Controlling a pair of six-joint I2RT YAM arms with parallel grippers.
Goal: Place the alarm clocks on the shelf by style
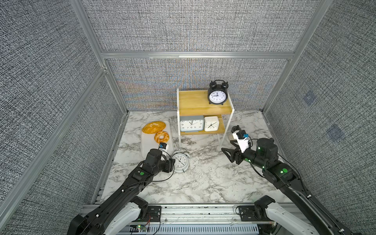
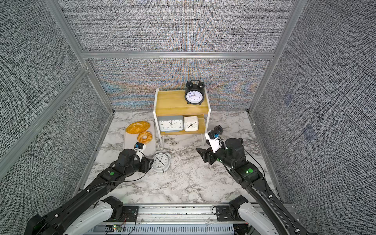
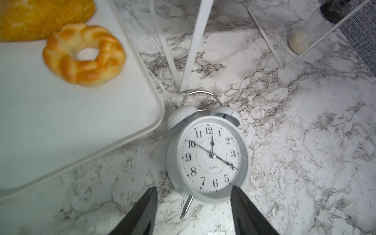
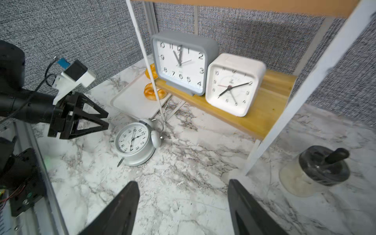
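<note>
A white twin-bell alarm clock (image 3: 211, 156) lies face up on the marble table beside the tray. My left gripper stands part open at its lower edge, apart from it, with nothing between its fingers. The black twin-bell clock (image 1: 217, 94) stands upright at the right of the shelf's top board (image 1: 192, 102). On the lower board (image 4: 272, 113), a grey rectangular clock (image 4: 184, 58) stands at left and a white square clock (image 4: 234, 84) at right. My right gripper is open and empty, over bare table in front of the shelf's right side.
A white tray (image 3: 129, 125) at left carries an oval bread (image 1: 154, 127) and a ring-shaped bread (image 3: 84, 54). A dark-lidded jar (image 4: 313, 172) is by the shelf's right leg. The top board's left part and the table's front middle are clear.
</note>
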